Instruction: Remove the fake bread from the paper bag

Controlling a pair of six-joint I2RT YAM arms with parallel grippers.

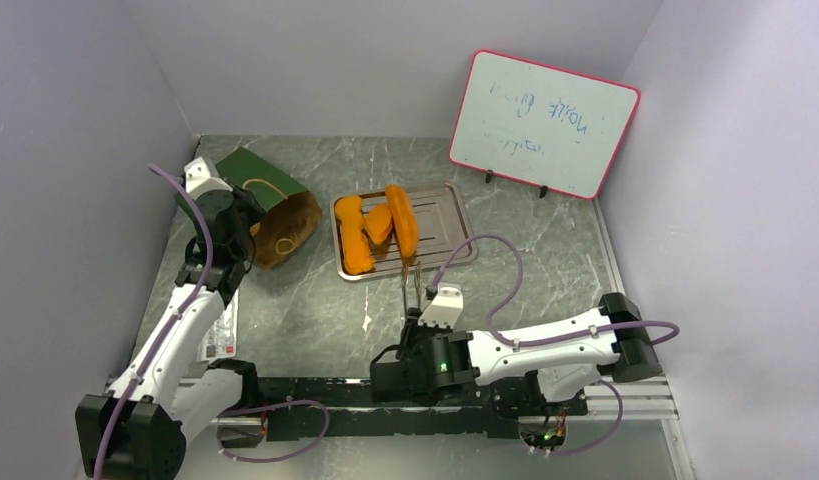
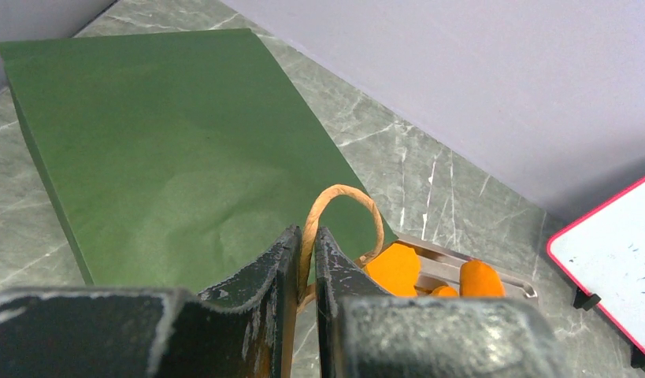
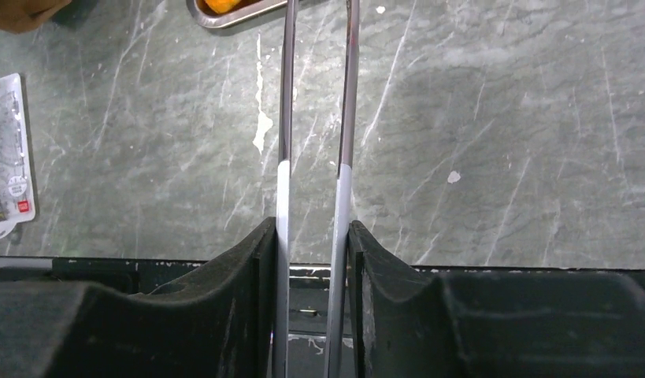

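In the top view the green paper bag (image 1: 260,170) lies on its side at the left, its brown mouth facing right-front; in the left wrist view my left gripper is shut on its twisted paper handle (image 2: 341,189). Three orange fake bread pieces (image 1: 403,222) lie on a metal tray (image 1: 447,215) right of the bag. My right gripper (image 1: 412,275) holds long metal tongs part open at the tray's front edge, nothing visible between them in the right wrist view.
A whiteboard (image 1: 543,120) stands at the back right. A white package (image 3: 8,150) lies at the front left. The right and front middle of the table are clear.
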